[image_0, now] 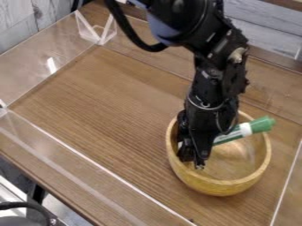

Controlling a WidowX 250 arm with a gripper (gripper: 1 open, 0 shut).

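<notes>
A black robot gripper (199, 139) reaches down from the top of the view into a tan round bowl (227, 184) on the right of the wooden table. A white tube with a green end (260, 124) leans across the bowl's right side, its lower part hidden behind the gripper. The fingertips are inside the bowl near its left side; whether they grip the tube or anything else is unclear.
The wooden table (83, 115) is bare to the left of the bowl. Clear plastic walls run along its edges, and a white wooden wall stands behind.
</notes>
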